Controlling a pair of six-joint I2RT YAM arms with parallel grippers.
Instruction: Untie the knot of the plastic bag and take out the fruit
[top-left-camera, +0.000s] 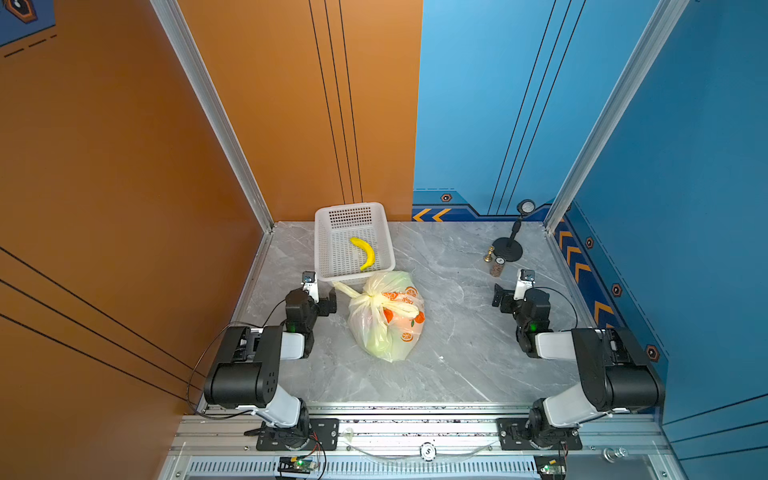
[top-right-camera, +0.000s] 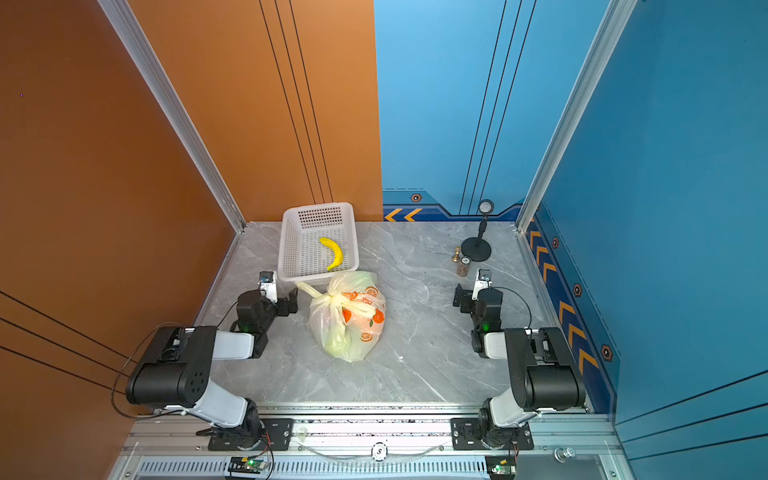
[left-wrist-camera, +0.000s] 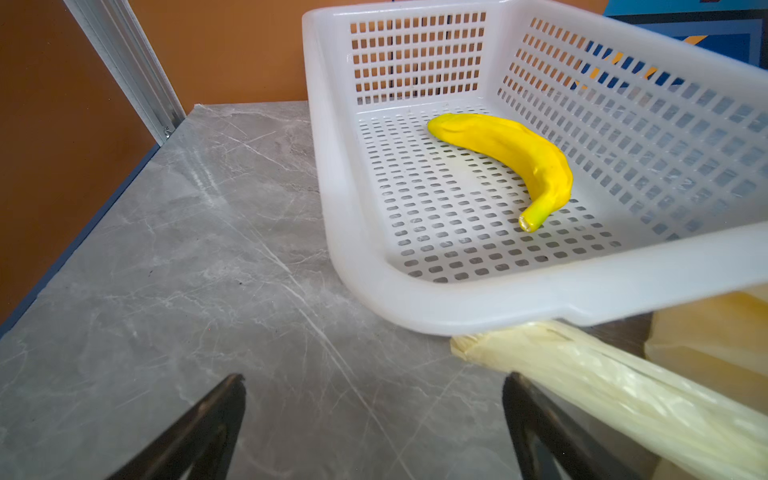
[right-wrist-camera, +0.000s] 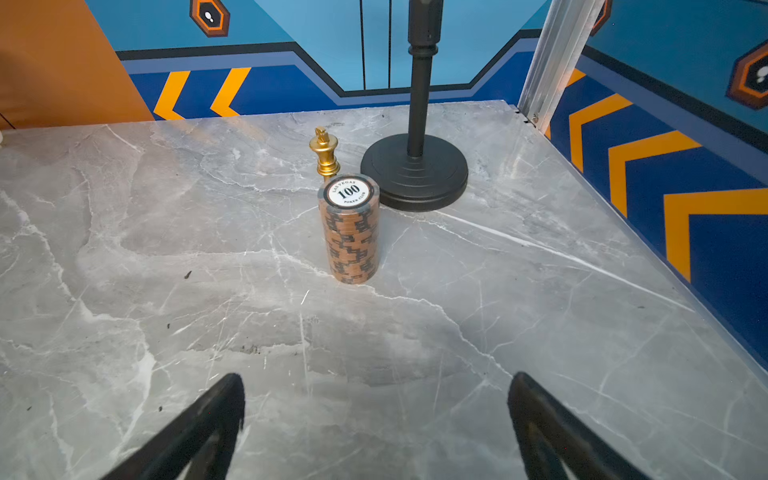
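A translucent pale yellow plastic bag (top-left-camera: 376, 336) with orange fruit prints lies on the table, gathered in a knot (top-right-camera: 336, 300), one twisted tail (left-wrist-camera: 608, 380) reaching left toward the basket. What it holds cannot be made out. My left gripper is open and empty, just left of the bag, low over the table. My right gripper stands open and empty at the right side, apart from the bag.
A white basket (left-wrist-camera: 352, 280) holding a banana (left-wrist-camera: 504, 152) stands behind the bag. At back right are a black stand (right-wrist-camera: 412, 184), a gold piece (right-wrist-camera: 326, 156) and a chip stack (right-wrist-camera: 348, 240). The middle right table is clear.
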